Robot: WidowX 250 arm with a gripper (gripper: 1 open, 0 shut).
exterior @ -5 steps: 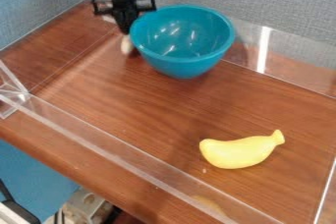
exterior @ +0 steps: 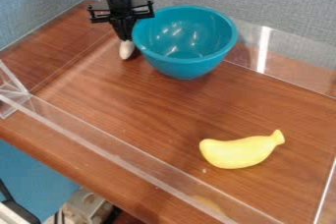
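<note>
My black gripper point(exterior: 124, 28) hangs at the back left of the table, against the left side of a teal bowl point(exterior: 184, 56). Just under its fingertips a small pale white object point(exterior: 126, 49) sits beside the bowl, partly hidden; whether the fingers touch it is unclear. The gripper looks shut, with nothing clearly between its fingers. A yellow banana-like toy point(exterior: 241, 151) lies at the front right of the wooden table.
Clear plastic walls edge the table at the front, left and back. Grey padded panels stand behind. The middle of the table is bare.
Since a second ago the gripper has moved slightly left and down, and the bowl has shifted slightly. Little differs from a second ago.
</note>
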